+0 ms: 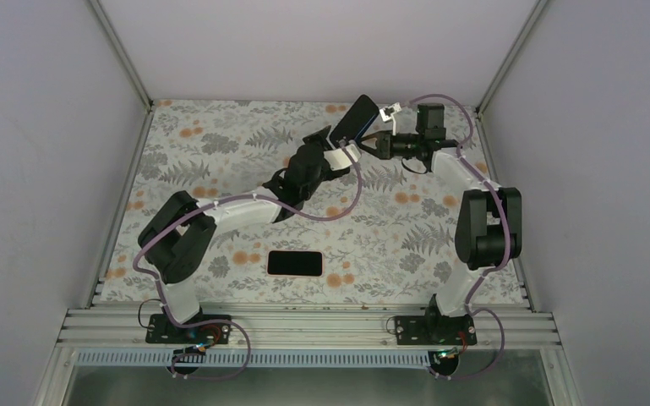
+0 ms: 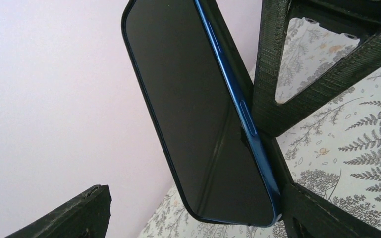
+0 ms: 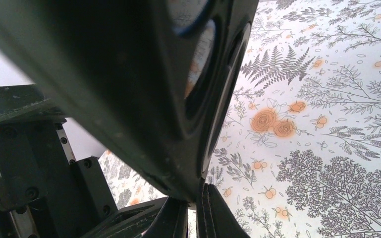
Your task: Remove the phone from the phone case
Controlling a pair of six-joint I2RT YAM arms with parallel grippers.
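A phone with a dark face and a blue side edge hangs tilted above the far part of the table. The black case lies along its back, and the blue edge shows uncovered, standing out from the case. In the right wrist view, the case's camera cutouts face me. My right gripper is shut on the edge of the case; whether it also touches the phone is hidden. My left gripper is open, its fingers spread on either side of the phone's lower end. The right-hand finger is close against the lower corner.
Another dark phone with a pinkish rim lies flat near the front of the patterned table. Both arms reach in close to each other at the back. Clear cloth surrounds the lying phone.
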